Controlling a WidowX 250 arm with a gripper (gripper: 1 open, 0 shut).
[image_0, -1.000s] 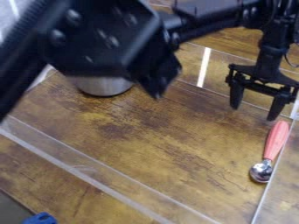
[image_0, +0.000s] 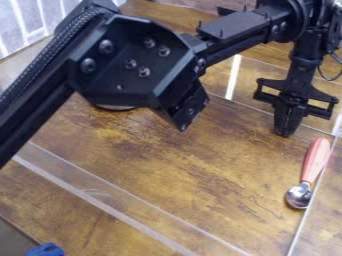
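My gripper (image_0: 289, 118) hangs low over the wooden table at the right, its black fingers (image_0: 283, 120) pointing down and drawn close together; whether anything is between them cannot be seen. Just below and to the right of it lies an ice cream scoop with a red handle (image_0: 314, 160) and a metal head (image_0: 299, 195), apart from the fingers.
My black arm crosses the upper left and partly hides a metal container behind it. A small blue object (image_0: 44, 249) sits at the lower-left corner. Clear tape lines cross the table (image_0: 160, 190), whose middle is free.
The gripper's fingers have moved closer together since a second ago, when they stood spread wide. The scoop has not moved.
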